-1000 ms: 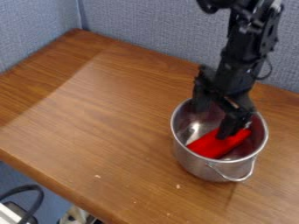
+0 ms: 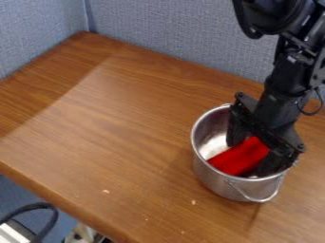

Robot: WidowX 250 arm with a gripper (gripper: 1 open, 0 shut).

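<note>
A silver metal pot point(image 2: 222, 188) stands on the wooden table at the right, with a red oblong object point(image 2: 235, 158) lying inside it. My black gripper point(image 2: 264, 133) reaches down into the pot from the upper right, over and around the back part of the red object. It is open; whether its fingertips touch the object is hard to tell.
The wooden table point(image 2: 102, 114) is clear to the left of the pot. Grey padded walls border it at the back and left. A black cable lies at the lower-left corner beyond the table edge.
My gripper has moved lower and to the right into the pot. The pot has shifted slightly, and the red object now sits a little differently within it.
</note>
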